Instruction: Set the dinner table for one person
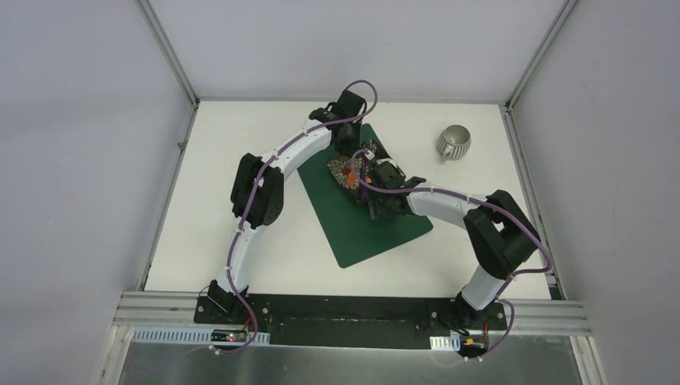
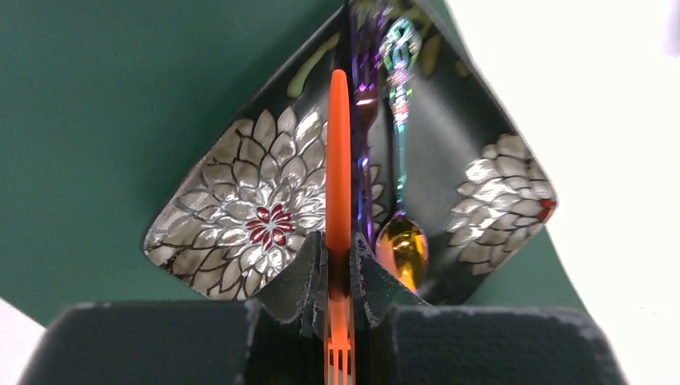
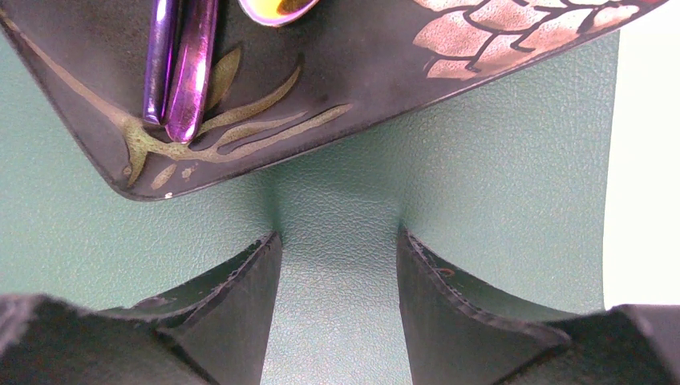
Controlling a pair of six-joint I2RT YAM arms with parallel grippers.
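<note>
An orange fork (image 2: 339,160) is held in my shut left gripper, over the dark floral tray (image 2: 443,144). The tray lies on the green placemat (image 1: 369,245) and holds a purple fork (image 2: 367,96) and a rainbow-tinted spoon (image 2: 401,241), with further purple cutlery behind the orange one. My right gripper stands open just outside the tray's rim, over bare placemat, nothing between its fingers. In the top view both grippers partly hide the tray.
A ribbed metal mug (image 1: 454,143) stands at the back right on the white table (image 1: 240,136). The table's left side is clear.
</note>
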